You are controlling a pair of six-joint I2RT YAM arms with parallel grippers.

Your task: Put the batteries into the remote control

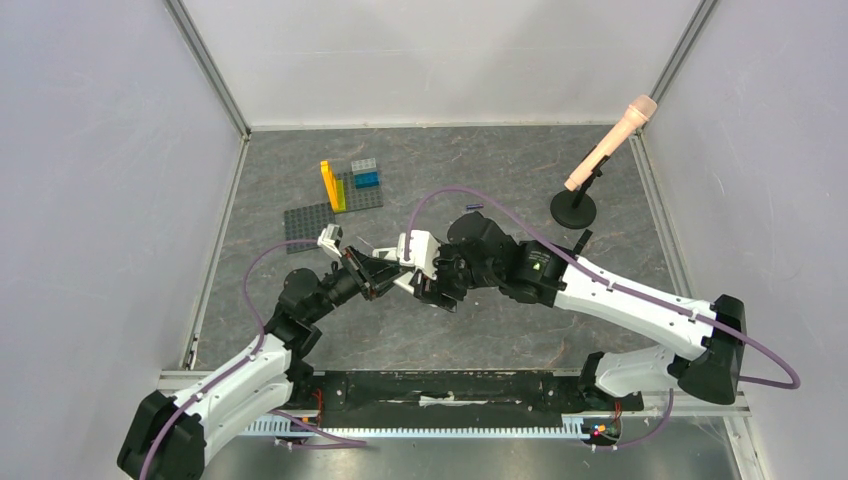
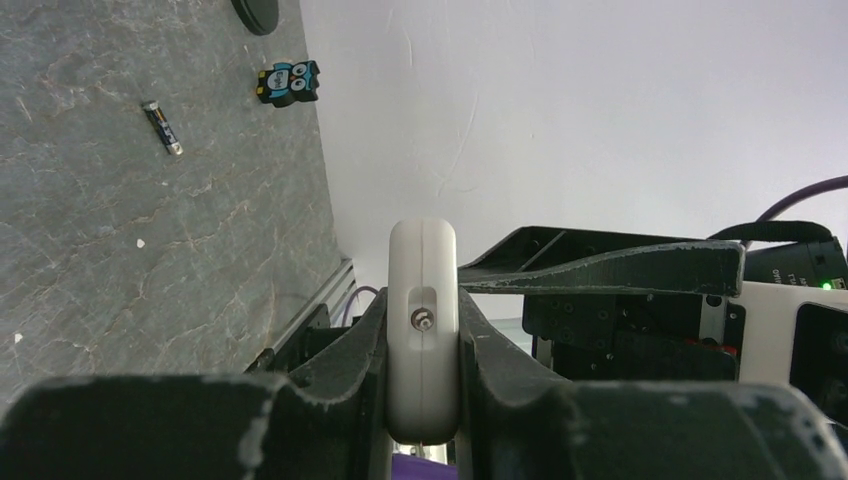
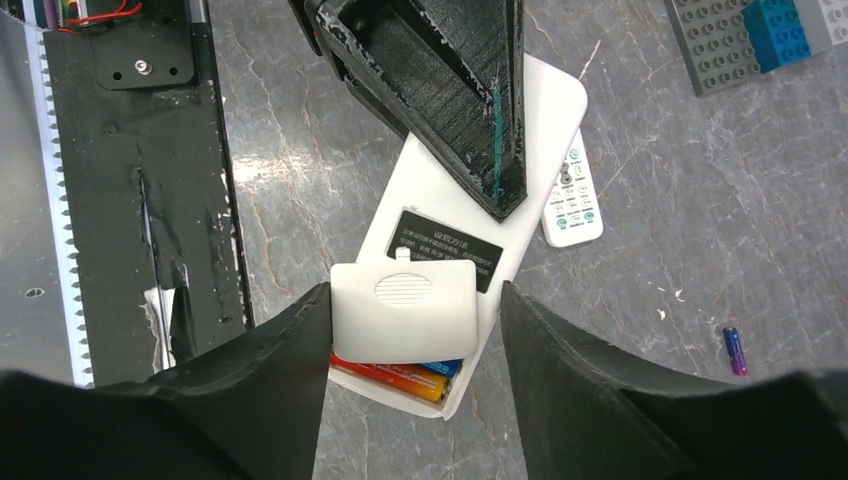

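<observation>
A white remote [image 3: 535, 150] is gripped in my left gripper, held off the table in the middle. In the right wrist view its compartment shows orange and blue batteries [image 3: 395, 378], partly under a white battery cover [image 3: 404, 310]. My right gripper is part open, its fingers either side of the cover; whether they touch it is unclear. A loose purple battery lies on the table, and a dark battery [image 2: 161, 127] shows in the left wrist view.
A small white remote [image 3: 572, 215] lies beneath the held one. Brick baseplates [image 1: 306, 225] are at back left, a microphone stand [image 1: 573, 210] at back right. An owl-faced object [image 2: 287, 84] lies on the table.
</observation>
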